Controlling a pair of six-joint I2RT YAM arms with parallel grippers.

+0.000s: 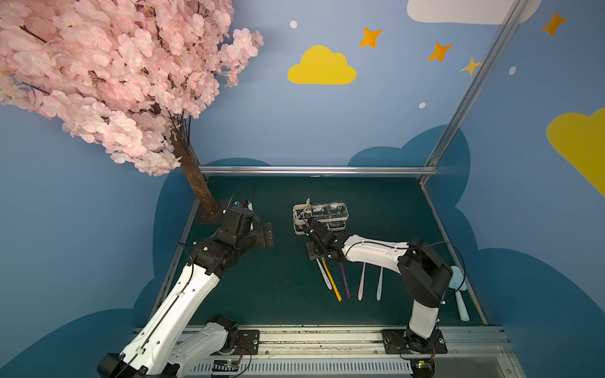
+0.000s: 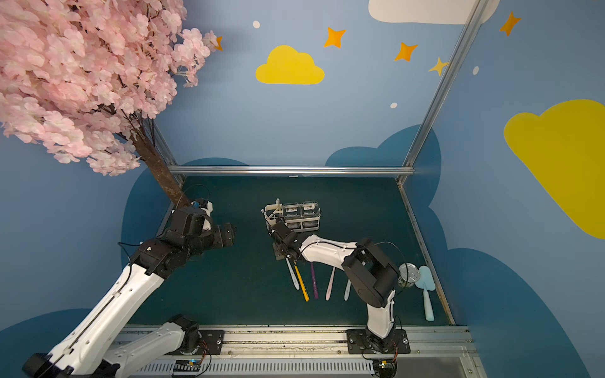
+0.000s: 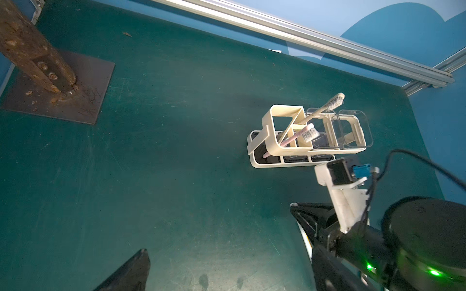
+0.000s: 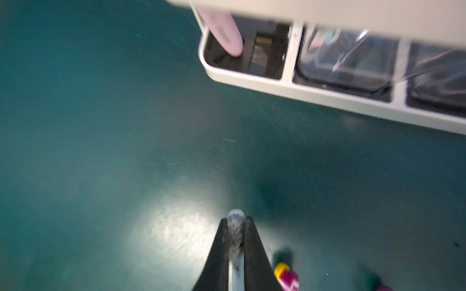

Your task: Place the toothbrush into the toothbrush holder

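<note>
My right gripper is shut on the bristle head of a white toothbrush. The brush's handle trails toward the front of the table in the top left view. Behind that gripper stands the cream two-tier toothbrush holder, a gap apart from it. Two brushes lean in the holder's left part: a cream one and a pink one. Over at the left, my left gripper hangs above bare table, its fingers wide apart with nothing between them.
To the right of the held brush lie a yellow toothbrush, a purple one, a pink one and a pale blue one. A light blue spatula lies at the right edge. The tree's base plate occupies the back left.
</note>
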